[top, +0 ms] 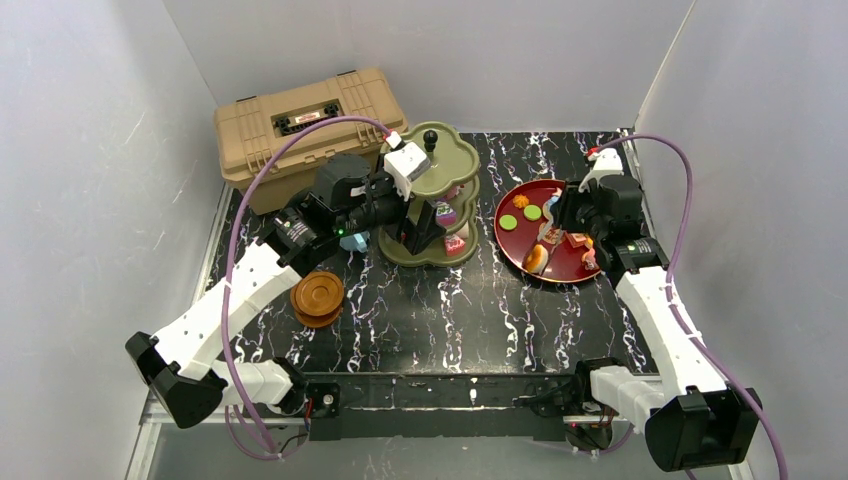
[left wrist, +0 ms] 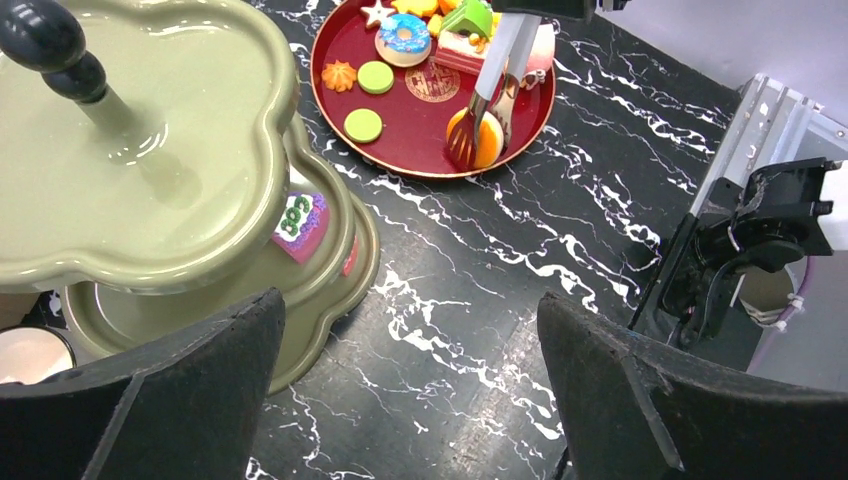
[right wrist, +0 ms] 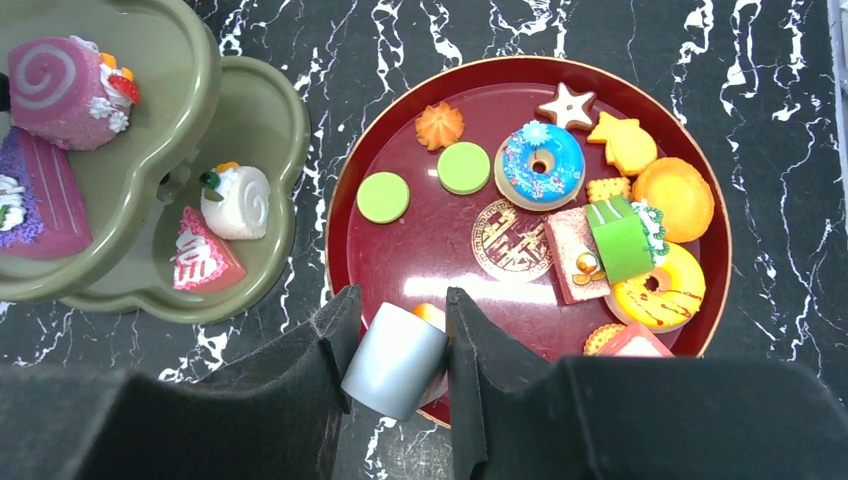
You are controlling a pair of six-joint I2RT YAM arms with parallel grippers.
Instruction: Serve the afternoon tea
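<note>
In the top view my left gripper (top: 425, 228) is open over the left side of the tiered green stand (left wrist: 150, 240), which holds cakes. My right gripper is over the red tray (right wrist: 470, 320), its fingers round silver tongs (right wrist: 393, 360). In the left wrist view their fork-like ends reach down around a round orange-and-white pastry (left wrist: 487, 147) at the tray's near side. The tray also holds a blue donut (right wrist: 525, 175), green discs (right wrist: 463, 168), cookies and several other sweets.
A tan toolbox (top: 250, 150) stands at the back left. Brown coasters (top: 318, 295) lie front left, and a light-blue mug (top: 354, 242) is partly hidden by my left arm. The front middle of the marble table is clear.
</note>
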